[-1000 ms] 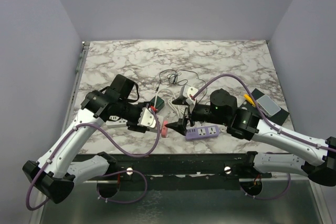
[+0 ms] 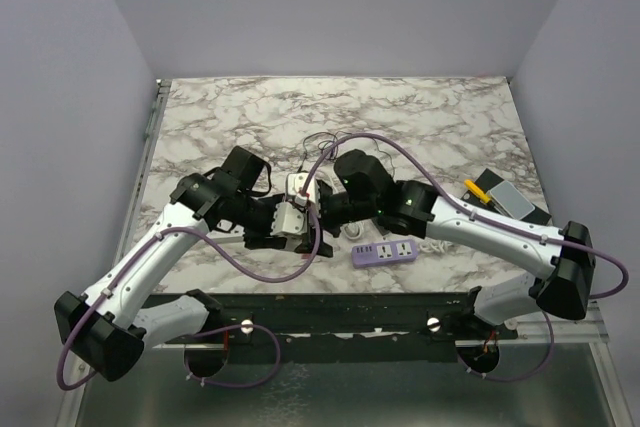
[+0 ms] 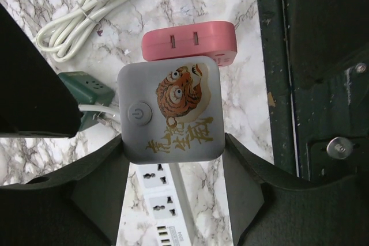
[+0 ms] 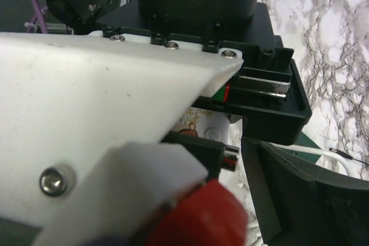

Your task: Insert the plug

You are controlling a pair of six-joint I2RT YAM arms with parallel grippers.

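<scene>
In the left wrist view, a pale grey square block [image 3: 138, 142] with a tiger print and a power-button mark sits between the tips of my left gripper, which is shut on it. The pink plug adapter [image 3: 190, 40], showing two slots, lies just beyond the block; whether they touch cannot be told. Above, my right gripper [image 2: 318, 235] overlaps the left gripper's tip area. One dark right finger [image 4: 311, 191] shows, the other being hidden behind the left arm's white bracket [image 4: 104, 90]. My right gripper is open. The block [image 4: 214, 135] is mostly covered there.
A purple power strip [image 2: 372, 255] lies right of the grippers. Around them are a white strip [image 3: 173, 211], a green socket cube [image 3: 92, 91] and a coiled white cable [image 3: 66, 34]. A dark tray [image 2: 538, 213] stands far right. The back of the marble table [image 2: 330, 107] is mostly clear.
My right arm has moved left, its gripper coming from beside the purple strip to overlap the left gripper. The left arm has shifted only slightly, and the pink adapter is now covered from above.
</scene>
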